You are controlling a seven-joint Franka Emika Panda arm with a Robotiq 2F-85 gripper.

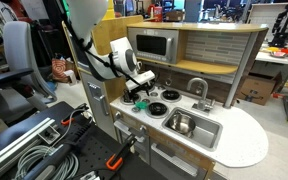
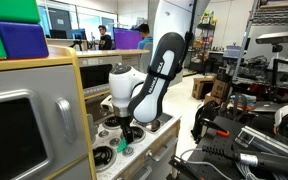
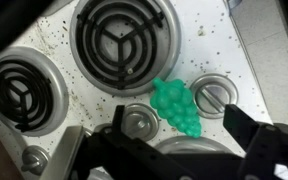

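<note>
A bunch of bright green toy grapes [image 3: 176,106] lies on the white stovetop among the burners and small round knobs. In the wrist view my gripper stands open over it, with one dark finger [image 3: 116,145] on the left and the other finger [image 3: 242,135] on the right. The exterior view shows the gripper [image 1: 146,82] low over the stove, above the grapes [image 1: 142,105]. From the other side the green grapes [image 2: 123,146] appear just below the fingers. Nothing is held.
Coil burners [image 3: 126,42] surround the grapes. A microwave [image 1: 157,45] and wooden shelf [image 1: 219,46] rise behind the stove. To the right are a faucet [image 1: 202,90] and a metal sink [image 1: 182,124], with clear white counter [image 1: 242,142] beyond.
</note>
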